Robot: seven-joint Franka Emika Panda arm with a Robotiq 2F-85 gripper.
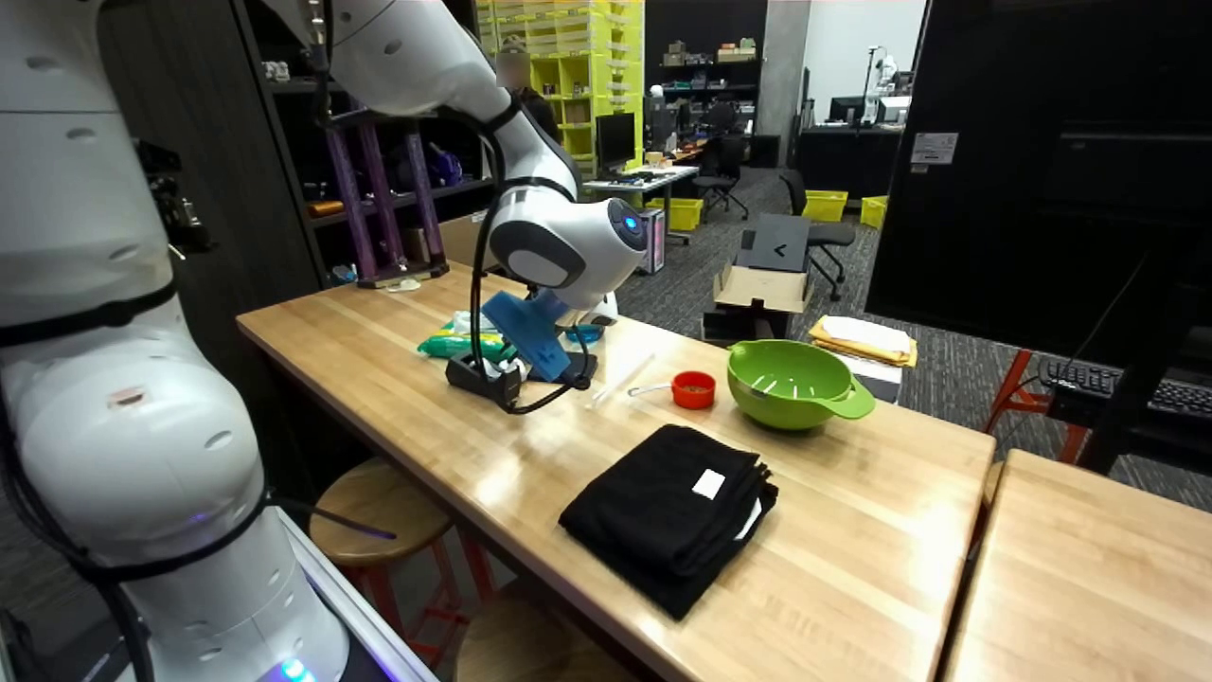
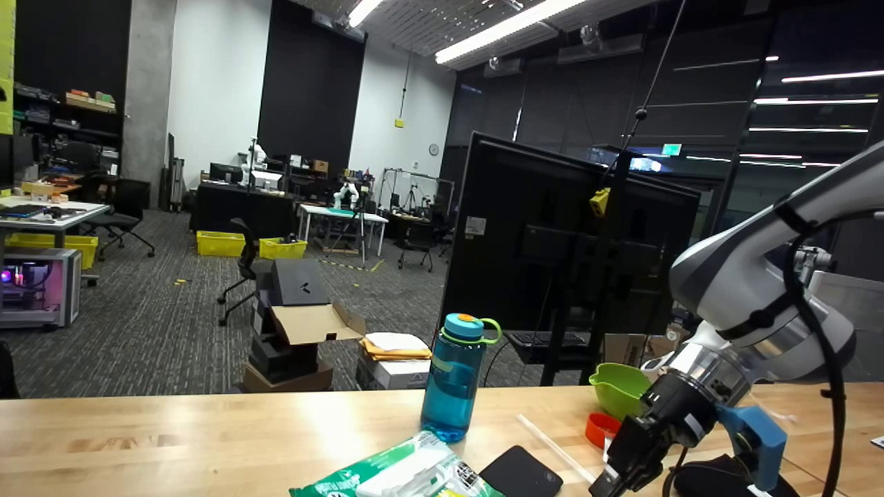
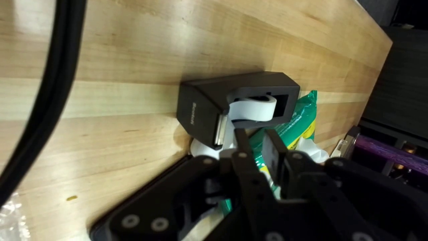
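Note:
My gripper is partly open, its two dark fingers apart. A green wipes packet [image 3: 296, 122] shows through and beyond the gap, and I see nothing held. Just ahead of the fingertips, a black Scotch tape dispenser [image 3: 200, 108] with a white tape roll [image 3: 252, 109] rests on the table. White crumpled tissue [image 3: 313, 150] lies by the packet. In the second exterior view the gripper [image 2: 611, 480] points down close to the table, near a flat black item [image 2: 522, 473]; its tips are at the frame's lower edge.
A blue bottle [image 2: 454, 381] stands near the table's far edge. A red cup [image 1: 693, 390], a green colander [image 1: 790, 386] and folded black cloth [image 1: 670, 511] sit farther along. A black cable [image 3: 44, 92] loops beside the wrist. Bare table [image 3: 120, 96] lies beside the dispenser.

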